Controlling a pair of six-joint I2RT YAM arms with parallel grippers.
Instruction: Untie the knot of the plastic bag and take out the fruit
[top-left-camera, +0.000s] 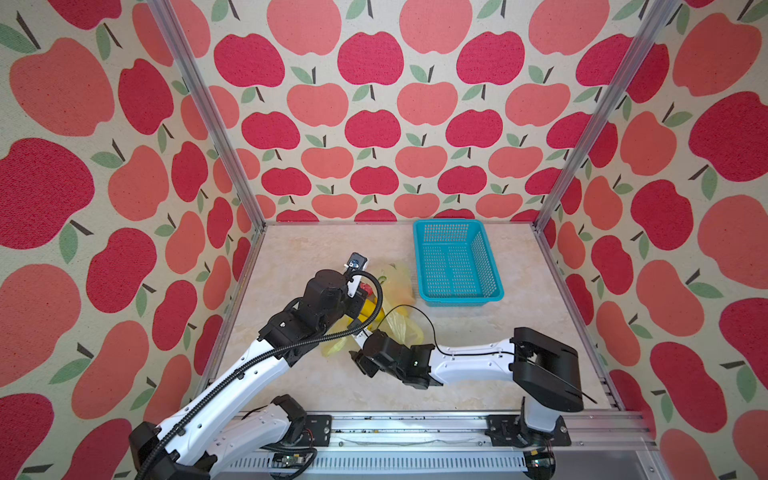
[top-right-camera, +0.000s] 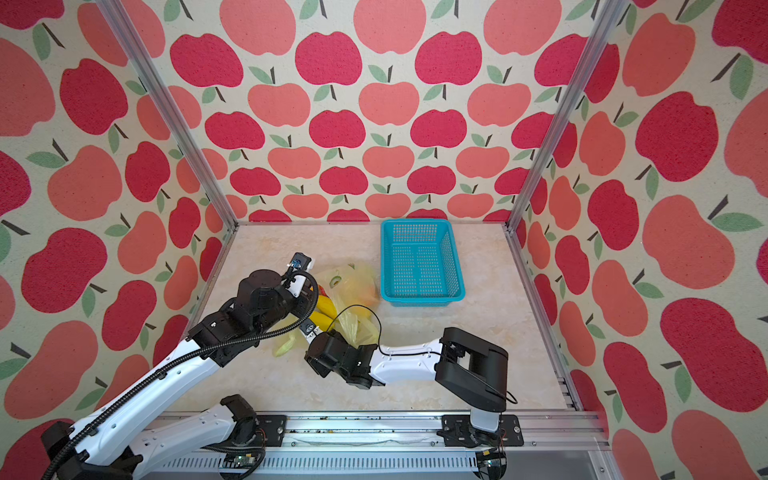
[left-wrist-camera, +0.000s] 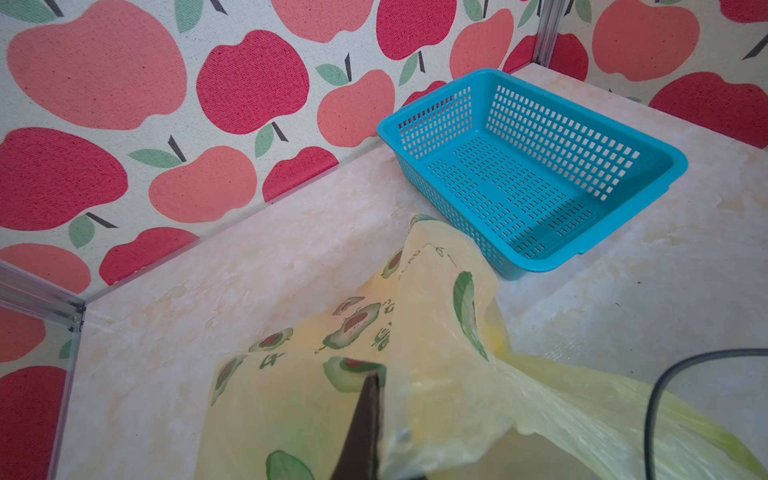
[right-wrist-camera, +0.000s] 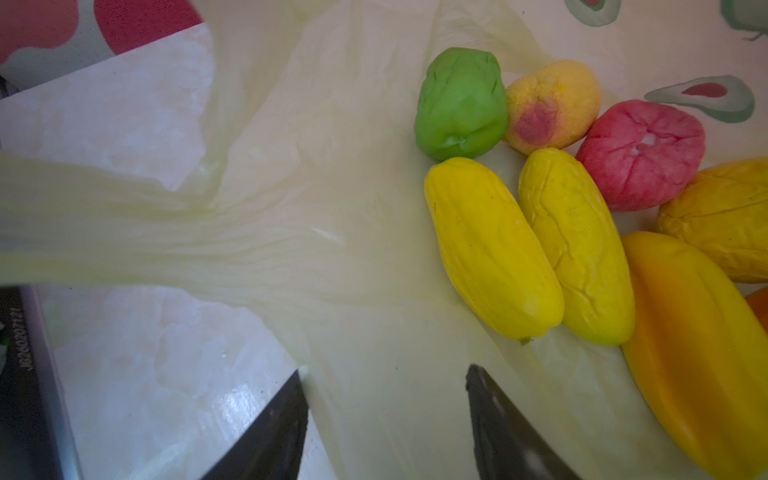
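Observation:
The pale yellow bag with avocado prints (left-wrist-camera: 320, 416) lies open on the table. My left gripper is shut on its film, which bunches around the dark fingertip and, in the right wrist view, stretches off to the left. Inside the bag lie a green fruit (right-wrist-camera: 461, 104), a peach-coloured one (right-wrist-camera: 552, 104), a pink one (right-wrist-camera: 642, 154), several yellow ones (right-wrist-camera: 492, 248) and a large orange-yellow one (right-wrist-camera: 696, 352). My right gripper has its fingers apart over the bag's film, in front of the fruit, with no fruit between them. In the top views the arms hide much of the bag.
An empty blue basket (top-left-camera: 454, 264) stands behind and to the right of the bag. Bare table (top-left-camera: 528, 320) lies right of the basket and at the back left. Both arms are close together over the bag, and a cable (left-wrist-camera: 652, 416) loops near it.

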